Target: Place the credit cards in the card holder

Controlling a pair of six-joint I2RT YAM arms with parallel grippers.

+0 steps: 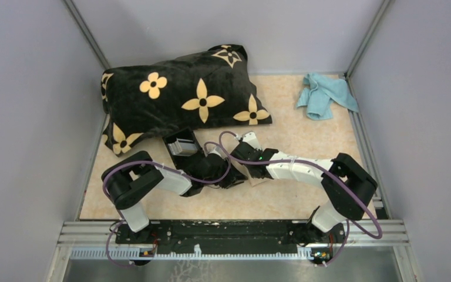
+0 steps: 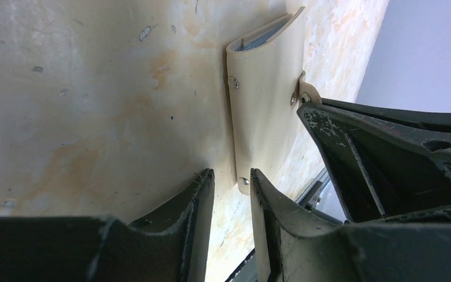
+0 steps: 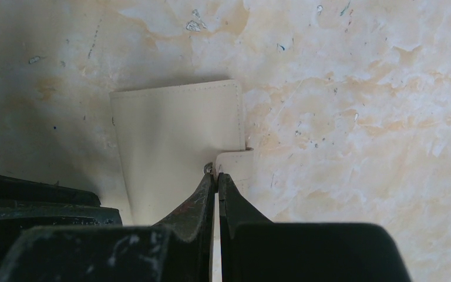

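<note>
The beige card holder lies on the table, its curved mouth showing something bluish inside. Its small snap flap is pinched at the tips of my right gripper, which is shut. Beside the holder's near end, my left gripper is partly open with nothing held; a lower corner of the holder shows just past its fingertips. In the top view, several cards rest in a black box left of centre. Both arms cover much of the holder there.
A large black pillow with yellow flowers fills the back left, close to the box. A teal cloth lies at the back right. Bare table shows to the right and along the front. The two grippers stand close together.
</note>
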